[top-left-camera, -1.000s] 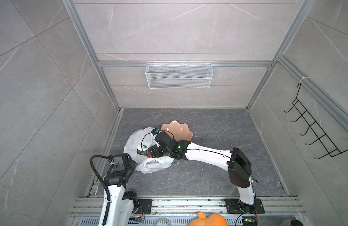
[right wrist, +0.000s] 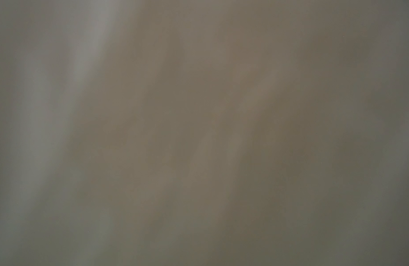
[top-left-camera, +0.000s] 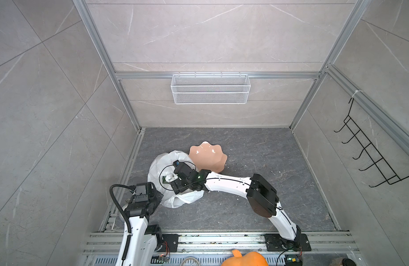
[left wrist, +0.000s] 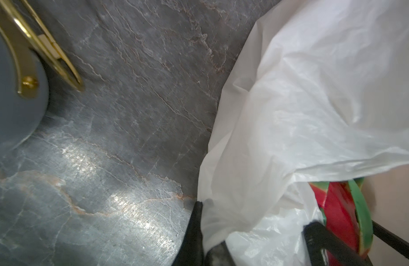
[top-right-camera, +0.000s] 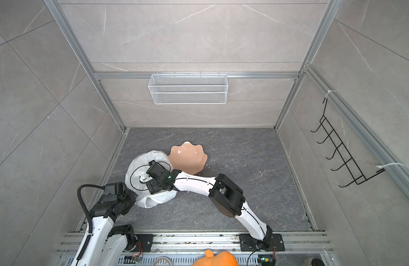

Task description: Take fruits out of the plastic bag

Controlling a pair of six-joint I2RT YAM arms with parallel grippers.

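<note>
The white plastic bag (top-left-camera: 159, 170) lies on the left of the grey table, mouth spread toward the right. In the left wrist view my left gripper is shut on the bag's edge, white film pinched between its fingers. A red fruit piece with green rind, like watermelon (left wrist: 341, 212), shows in the mouth. My right gripper reaches into the bag, open, its black fingers (left wrist: 324, 241) around or beside the fruit; I cannot tell whether they touch it. Only blurred pale film fills the right wrist view. Other bag contents are mostly hidden.
A pink scalloped bowl (top-left-camera: 208, 155) stands just behind and right of the bag. At the left wrist view's edge sits a grey vessel (left wrist: 14, 102) with gold handles. The table's right side is clear. A white wire basket (top-left-camera: 210, 88) hangs behind.
The right arm has moved left. The left gripper shifts slightly; the bag's front edge now sits nearer the table front.
</note>
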